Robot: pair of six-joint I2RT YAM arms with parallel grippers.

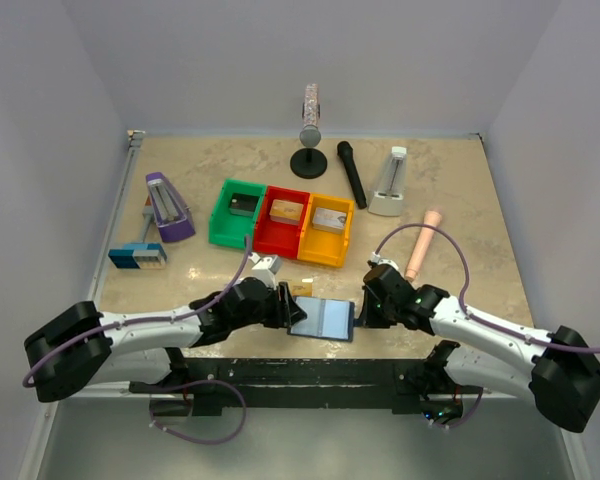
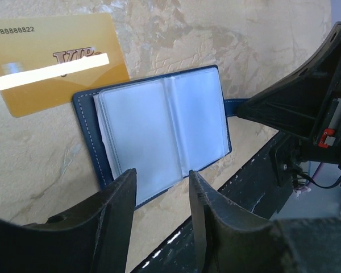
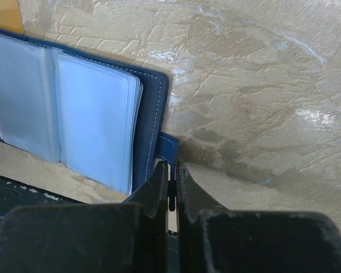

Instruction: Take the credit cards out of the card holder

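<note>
The card holder (image 1: pixel 322 318) lies open and flat near the table's front edge, dark blue outside with clear sleeves inside. My right gripper is shut on its small blue strap (image 3: pixel 167 146) at the right edge. Above the holder's left half, my left gripper stands part open, its fingertips apart and nothing between them. Beyond the holder rests a gold VIP card (image 2: pixel 57 60), loose on the table. The sleeves (image 2: pixel 139 128) look white, and whether cards are inside I cannot tell.
Green, red and yellow bins (image 1: pixel 277 222) stand behind, holding small boxes. A microphone (image 1: pixel 351 174), a purple device (image 1: pixel 170 207), a blue box (image 1: pixel 137 256) and a pinkish roll (image 1: pixel 423 245) lie farther out. Table is bare right of the holder.
</note>
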